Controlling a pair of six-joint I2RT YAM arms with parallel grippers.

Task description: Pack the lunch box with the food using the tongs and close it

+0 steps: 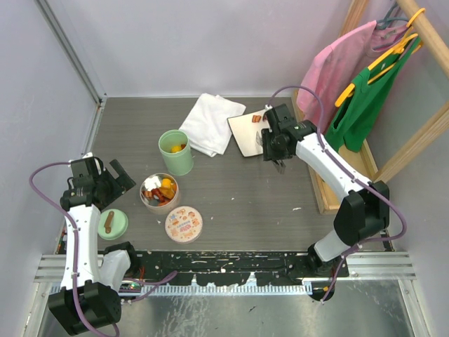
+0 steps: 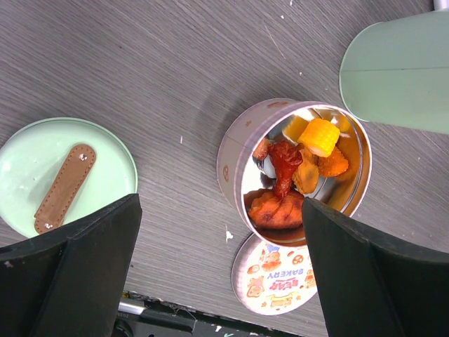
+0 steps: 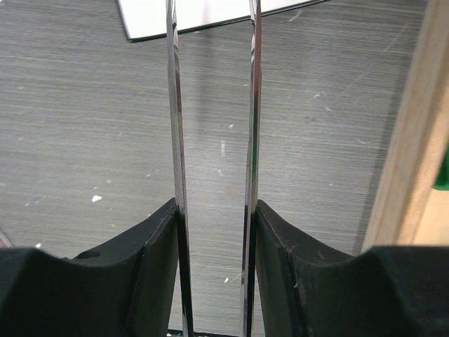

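Note:
The lunch box (image 1: 160, 199) holds corn, meat and orange pieces; in the left wrist view the food (image 2: 284, 168) shows clearly. Its printed lid (image 1: 184, 225) lies below it, and a green lid (image 1: 113, 224) with a brown strap is at left. A green container (image 1: 175, 161) with yellow food stands behind. My left gripper (image 1: 118, 176) hangs open at the left, above the green lid's far side. My right gripper (image 1: 274, 152), its fingers apart around a pair of long metal tongs, is over the front part of a white board (image 1: 243, 134) with food pieces.
A white cloth (image 1: 210, 123) lies at the back centre. A wooden rack (image 1: 431, 133) with pink and green clothes borders the right side. The middle and front right of the table are clear.

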